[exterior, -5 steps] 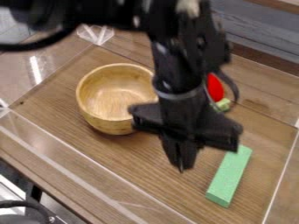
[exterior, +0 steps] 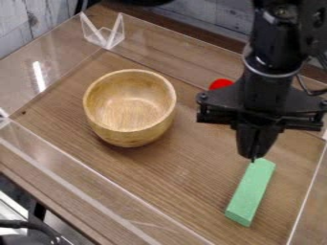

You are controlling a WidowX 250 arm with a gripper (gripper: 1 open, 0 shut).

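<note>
My gripper [exterior: 258, 142] hangs over the right side of the wooden table, its black housing filling much of the upper right; its tips are close together, shut, with nothing visible between them. A green block [exterior: 250, 193] lies below and in front of it. A tan wooden bowl [exterior: 128, 103] sits to the left. A red object [exterior: 223, 90] is mostly hidden behind the gripper.
A clear plastic piece [exterior: 102, 31] stands at the upper left. The table [exterior: 128, 191] is bare at the front left and around the green block. Dark cables or fittings lie off the left edge.
My gripper has moved to the right across the table, from left of the green block to just above its upper end. The bowl and block have stayed in place.
</note>
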